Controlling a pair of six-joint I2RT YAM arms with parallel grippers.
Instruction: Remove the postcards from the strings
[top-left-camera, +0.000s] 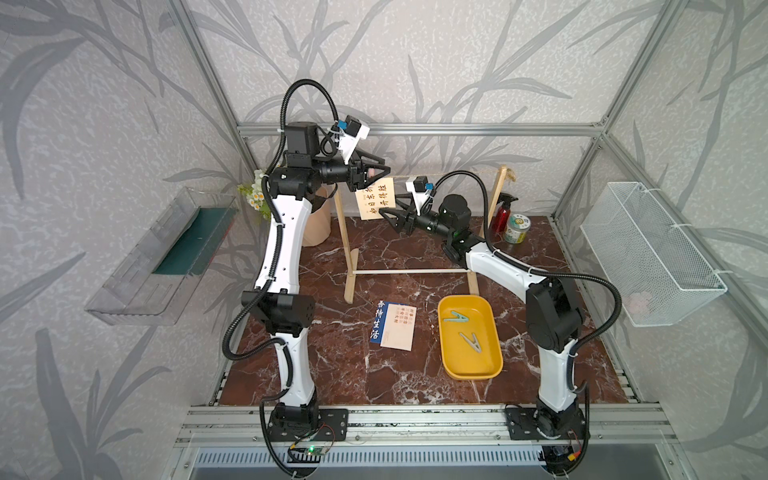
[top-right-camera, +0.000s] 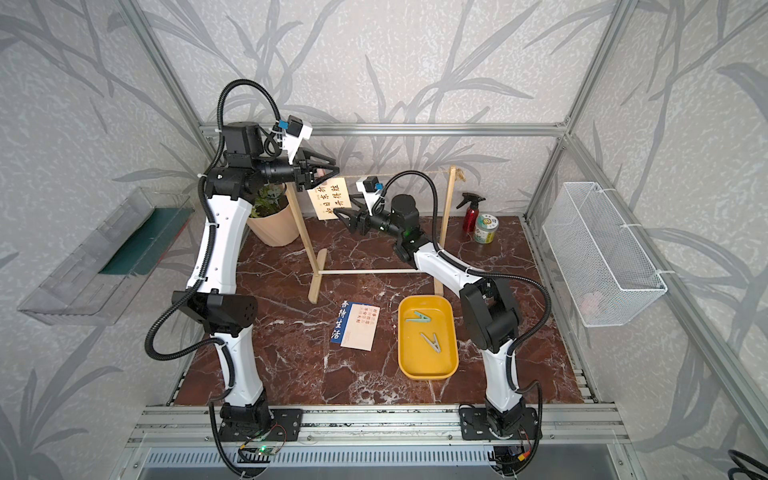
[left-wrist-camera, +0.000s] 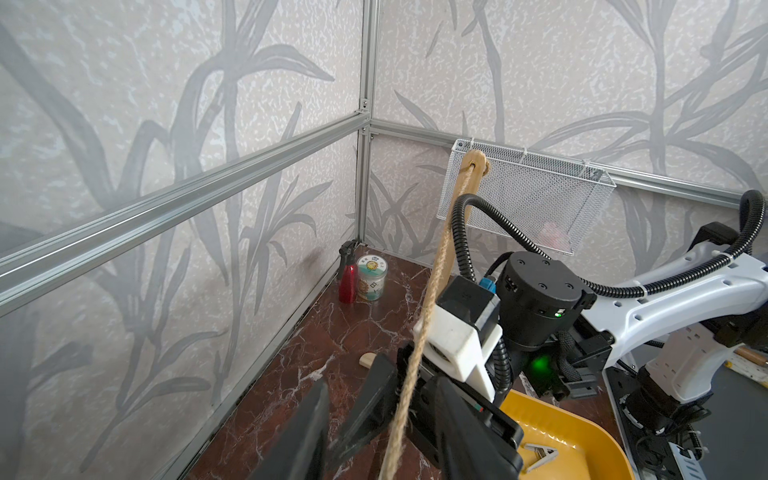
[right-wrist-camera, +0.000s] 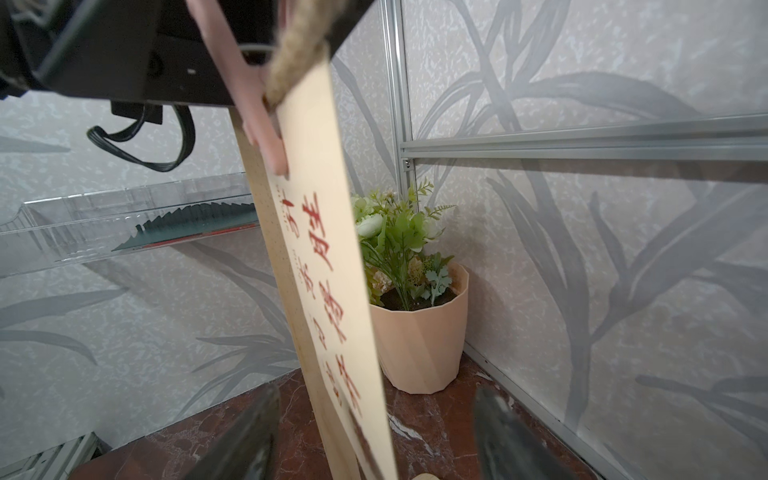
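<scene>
A cream postcard (top-left-camera: 374, 200) with red writing hangs from the string (left-wrist-camera: 432, 296) by a pink clothespin (right-wrist-camera: 248, 96). My left gripper (top-left-camera: 373, 172) is up at the clothespin, its fingers parted around the string. My right gripper (top-left-camera: 392, 214) stands open at the card's lower right; in the right wrist view the card's edge runs between the blurred fingers. Two postcards (top-left-camera: 396, 328) lie overlapped on the table, beside a yellow tray (top-left-camera: 472, 364) holding two clothespins (top-right-camera: 432, 342).
The wooden rack (top-left-camera: 350, 280) stands mid-table. Behind it are a potted plant (right-wrist-camera: 420, 336), a red spray bottle (top-right-camera: 469, 217) and a can (top-right-camera: 485, 229). Wire and clear baskets hang on the side walls.
</scene>
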